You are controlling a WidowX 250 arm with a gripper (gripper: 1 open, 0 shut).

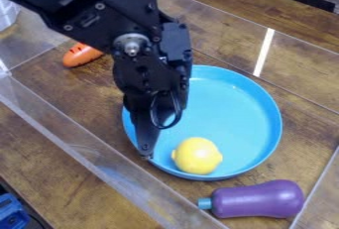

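My black gripper (149, 146) reaches down over the left part of a light blue plate (245, 124), its fingertips low by the plate's left rim. It looks shut, with nothing visible between its fingers, though the arm hides part of them. A yellow lemon-like object (197, 156) sits on the plate just right of the fingertips. A purple eggplant-like object (259, 198) lies outside the plate at the lower right.
An orange carrot-like object (82, 54) lies at the upper left, partly behind the arm. A blue item (11, 213) is at the lower left corner. Clear barrier strips cross the wooden surface.
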